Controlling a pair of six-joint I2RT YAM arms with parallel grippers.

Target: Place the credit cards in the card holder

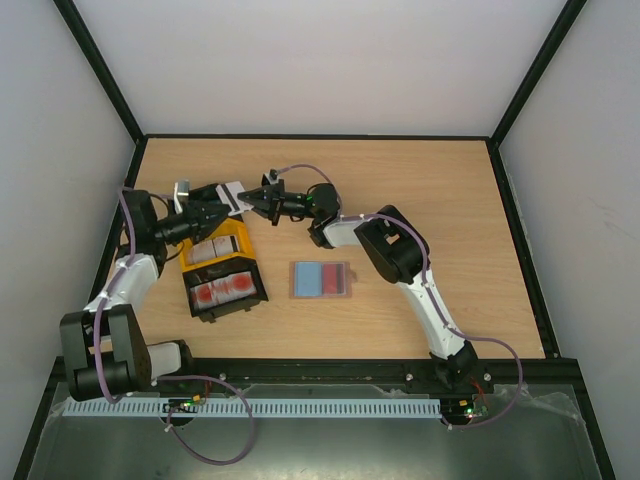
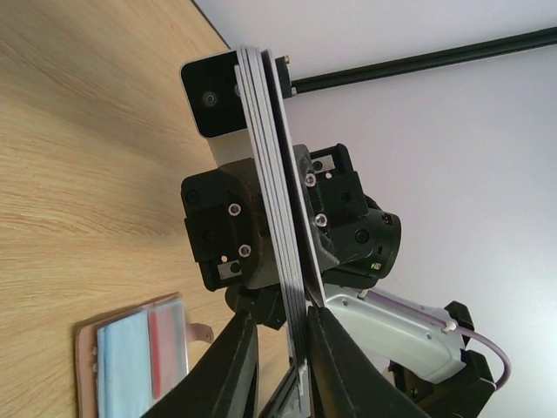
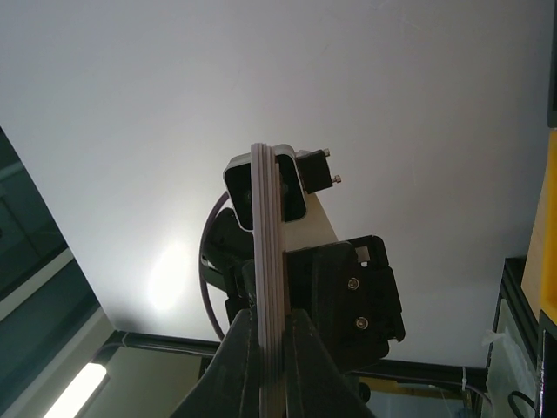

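Note:
A thin stack of pale cards (image 1: pixel 232 196) is raised above the left part of the table, spanning the space between both grippers. In the left wrist view the stack (image 2: pixel 270 165) appears edge-on, running down between the fingers of my left gripper, which is shut on it. One card (image 2: pixel 294 157) stands slightly apart from the others along the right side. My right gripper has the same stack (image 3: pixel 266 261) upright between its shut fingers. The card holder (image 1: pixel 320 280), brown-rimmed with blue and red panels, lies flat near the front middle of the table.
A black and yellow organizer (image 1: pixel 248 262) stands below the left arm, with packets in its compartments. To the right of the right arm, the wooden table (image 1: pixel 465 230) is bare. Dark frame rails edge the table.

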